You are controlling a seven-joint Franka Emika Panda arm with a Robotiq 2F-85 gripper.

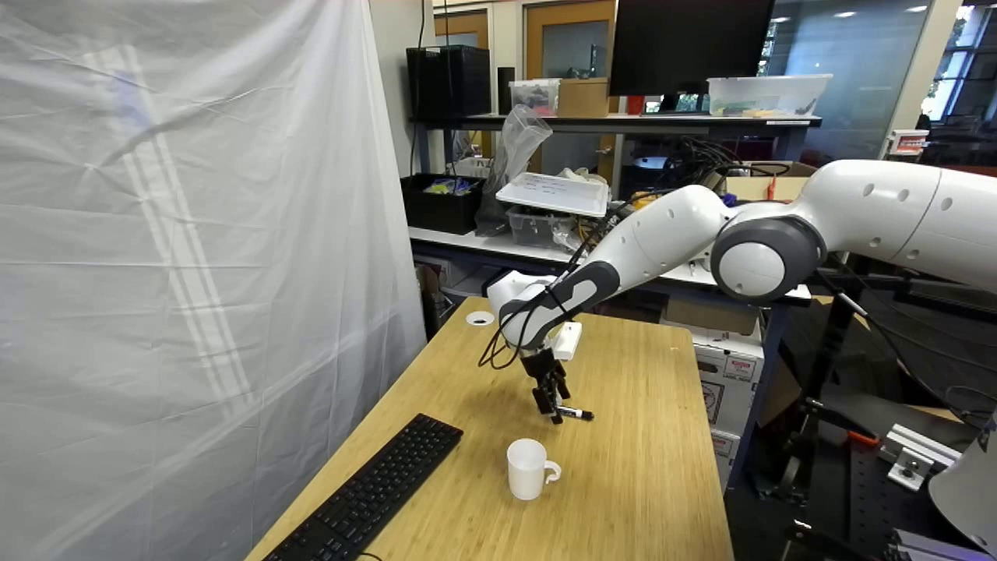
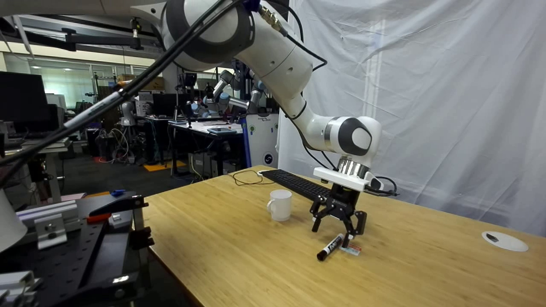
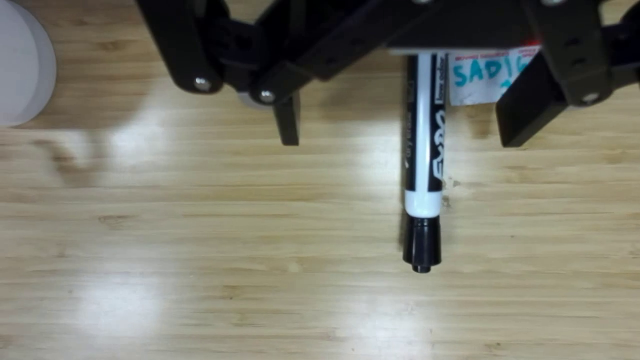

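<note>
A black and white dry-erase marker (image 3: 424, 150) lies on the wooden table, its black cap toward the bottom of the wrist view. My gripper is open just above the table, with its fingertips apart on either side of the marker's line and nothing held. The marker is closer to the right finger than to the left. In the second exterior view the gripper (image 2: 331, 238) hangs low by the marker (image 2: 330, 247). A white mug (image 1: 527, 469) stands upright nearby.
A small label with writing (image 3: 486, 75) lies beside the marker, partly hidden by the gripper. The black keyboard (image 1: 374, 486) runs along the curtain side. A white disc (image 2: 504, 241) lies farther off. Bare table surrounds the marker's capped end.
</note>
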